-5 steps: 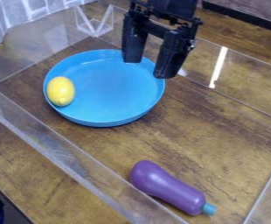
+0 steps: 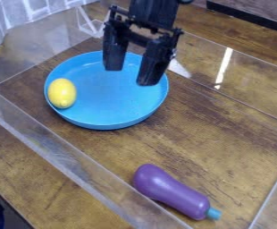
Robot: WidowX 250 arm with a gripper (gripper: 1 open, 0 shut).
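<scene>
My black gripper [image 2: 130, 61] hangs open over the back of a blue plate [image 2: 117, 103], its two fingers spread wide with nothing visible between them. A yellow egg-shaped object [image 2: 62, 93] lies at the left side of the plate. A purple object with a teal end [image 2: 171, 188], shaped like an eggplant, lies on the wooden surface at the bottom right, apart from the plate.
Clear plastic walls [image 2: 70, 165] border the wooden work surface [image 2: 224, 125], along the lower left and elsewhere at its edges. The middle and right of the wood are otherwise free.
My gripper has shifted left over the plate and sits slightly lower than about a second ago. The plate and both objects are unchanged.
</scene>
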